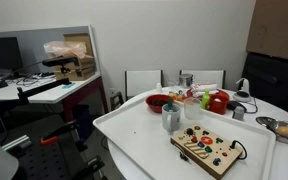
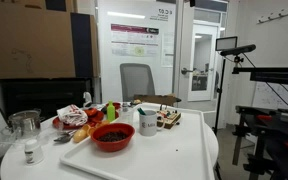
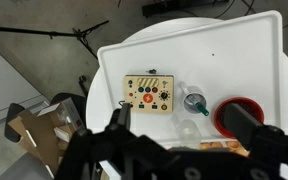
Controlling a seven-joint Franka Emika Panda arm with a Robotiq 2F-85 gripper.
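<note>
My gripper stands open high above the table in the wrist view, with its two dark fingers wide apart and nothing held between them. Far below on the white tray [image 3: 224, 45] lies a wooden board [image 3: 148, 93] with coloured buttons and knobs. To its right is a pale mug [image 1: 171, 120] with something greenish inside. Beside the mug, a red bowl [image 2: 112, 138] holds dark contents. A clear cup [image 3: 188, 130] stands close to the mug, partly near the fingers' view edge.
Green and red items [image 1: 218, 102] cluster behind the tray. A metal pan [image 1: 284, 129] sits at the table's right in exterior view 1. In exterior view 2, a white-labelled bottle [image 2: 32, 151] stands left of the tray. Much of the tray is bare.
</note>
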